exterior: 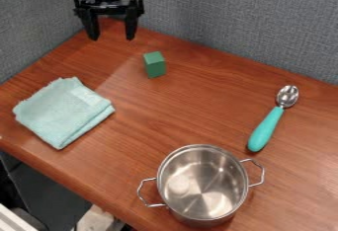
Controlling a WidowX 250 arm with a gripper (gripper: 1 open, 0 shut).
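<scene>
The black gripper [111,32] hangs at the top left near the back wall, fingers apart and pointing down, with nothing between them. A small green block [154,64] sits on the wooden table to its lower right. A folded pale-blue cloth [62,112] lies at the left. A steel pot [201,186] with two handles stands at the front centre, empty. A spoon with a turquoise handle [268,126] lies at the right, its metal end toward the back.
Grey padded walls [251,33] bound the back and left. The middle of the table [179,112] is clear. The table's left front edge drops to a dark floor.
</scene>
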